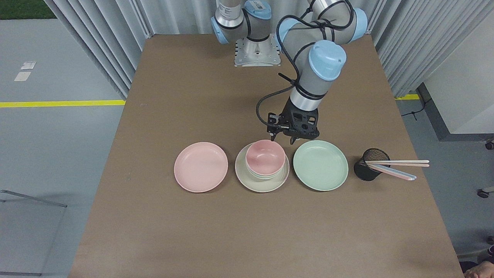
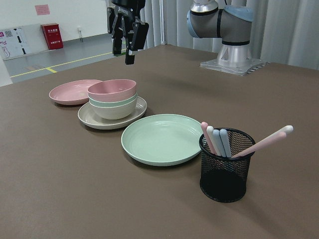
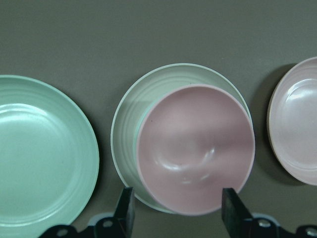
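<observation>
My gripper [image 1: 282,138] hangs open and empty above and behind a pink bowl [image 1: 265,155], which sits nested on paler bowls [image 2: 112,110] upon a cream plate [image 1: 259,185]. In the wrist view, the two fingers [image 3: 124,213] straddle the near edge of the pink bowl from above, apart from it. A pink plate [image 1: 200,166] lies to the left in the front view and a mint plate [image 1: 320,165] to the right.
A black mesh cup [image 2: 223,179] with several pink, white and pale blue chopsticks stands right of the mint plate in the front view. The table [image 1: 231,231] is mostly clear at front and back. A robot base [image 1: 257,55] is at the rear edge.
</observation>
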